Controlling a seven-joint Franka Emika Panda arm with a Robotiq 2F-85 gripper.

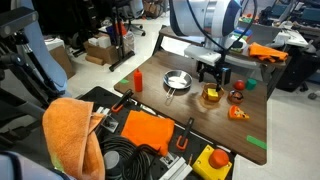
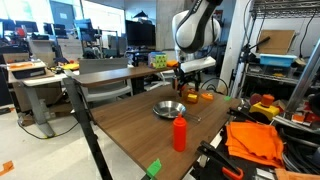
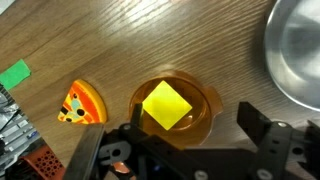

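Observation:
A yellow block (image 3: 167, 105) rests in a round brown bowl (image 3: 207, 105) on the wooden table (image 1: 180, 105). My gripper stands open, its two dark fingers (image 3: 262, 137) set wide apart at the lower edge of the wrist view. Nothing is between them. In exterior view 1 the gripper (image 1: 212, 80) hangs just over the bowl, close above the yellow block (image 1: 213, 93). The pizza slice (image 3: 82, 103) lies left of the bowl in the wrist view, and the silver pan (image 3: 296, 50) lies to its right.
A red bottle (image 2: 179, 133) stands near one table corner. Small dark-red items (image 1: 236, 92) sit close to the bowl. A green patch (image 1: 256, 141) marks another corner. Bare wood lies between the pan (image 1: 177, 79) and the table's front edge.

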